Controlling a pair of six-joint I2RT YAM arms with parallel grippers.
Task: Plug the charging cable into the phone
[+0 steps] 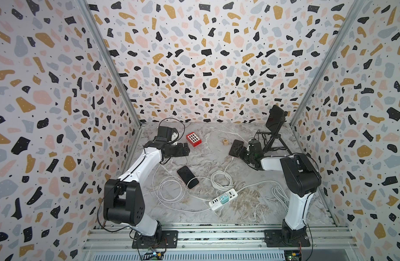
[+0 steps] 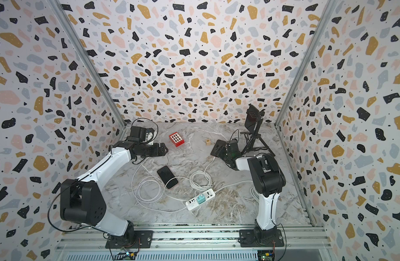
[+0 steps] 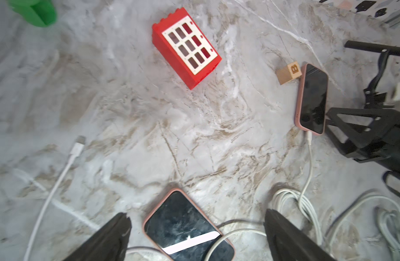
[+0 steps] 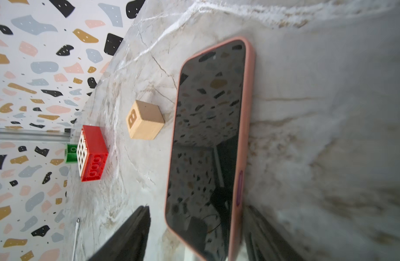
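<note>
A pink-framed phone [image 3: 312, 97] lies flat near the tan block at the right, with a white cable plug [image 3: 309, 137] at its lower end. My right gripper straddles that end of the phone, fingers apart; whether it touches the case is unclear. A second phone [image 3: 184, 226] lies at the front left, a cable across it. A loose white cable end [image 3: 76, 148] lies to its upper left. My left gripper hovers open above this area, nothing between its fingers.
A red block box [image 3: 186, 47], a green block [image 3: 39, 10] and a wooden cube [image 3: 288, 73] lie at the back. A black stand [image 1: 273, 126] is at the back right. Cable coils and a power strip [image 1: 223, 199] occupy the front.
</note>
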